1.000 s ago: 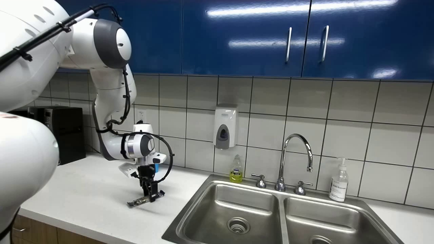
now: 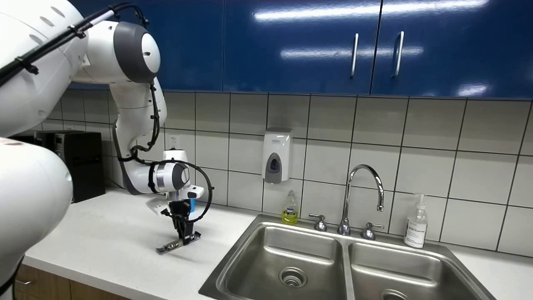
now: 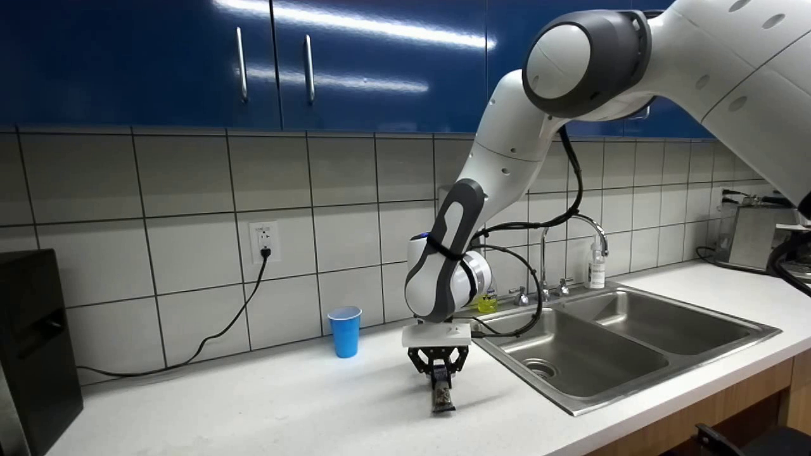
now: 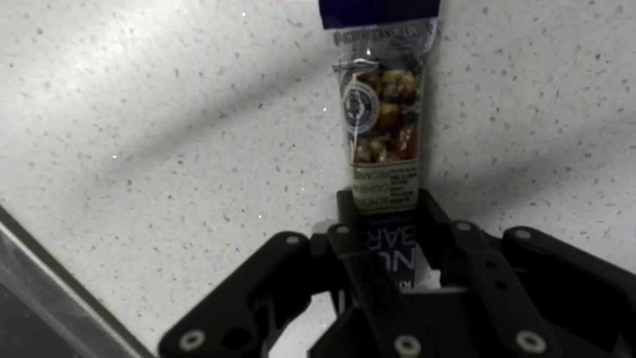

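Observation:
A wrapped nut bar (image 4: 384,125), with a clear window and dark purple ends, runs away from my gripper in the wrist view. The fingers are shut on it near one end, a finger (image 4: 434,223) on each side. In exterior view 1 the bar (image 2: 172,245) is low over the white counter, to the left of the sink, under my gripper (image 2: 186,239). Whether it touches the counter I cannot tell. Exterior view 2 shows the bar (image 3: 442,396) below my gripper (image 3: 441,377), pointing toward the counter's front.
A blue cup (image 3: 346,332) stands on the counter near the wall. The double sink (image 2: 285,230) lies to the right in exterior view 1, with a yellow soap bottle (image 2: 290,207) behind it. A black appliance (image 3: 34,342) stands at far left. The counter's front left is clear.
In exterior view 1 my gripper and the bar have shifted very slightly. The bar has stayed between the fingers.

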